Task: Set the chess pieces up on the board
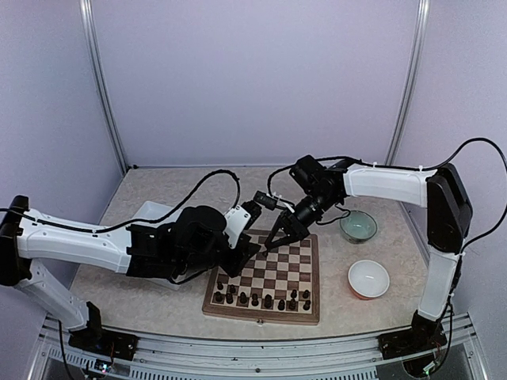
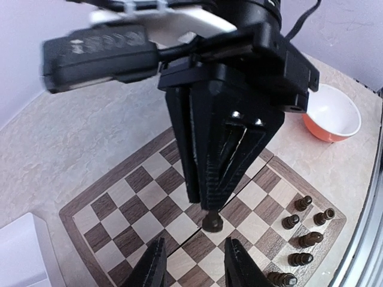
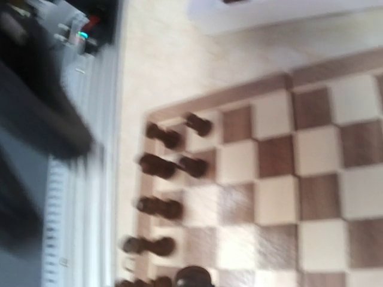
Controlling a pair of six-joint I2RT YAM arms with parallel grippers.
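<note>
Dark chess pieces stand along the near edge of the wooden board (image 1: pixel 277 273), also seen as rows of pieces (image 2: pixel 310 238) in the left wrist view and blurred pieces (image 3: pixel 158 206) in the right wrist view. My right gripper (image 1: pixel 268 244) is shut on a dark chess piece (image 2: pixel 212 222), held above the middle of the board. My left gripper is part open just below and beside that piece, its two fingers apart at the bottom of its view with nothing visible between them.
A white box (image 2: pixel 18 251) lies left of the board, partly under the left arm. A white-orange bowl (image 1: pixel 368 277) and a green bowl (image 1: pixel 358 226) sit to the right. The counter behind the board is clear.
</note>
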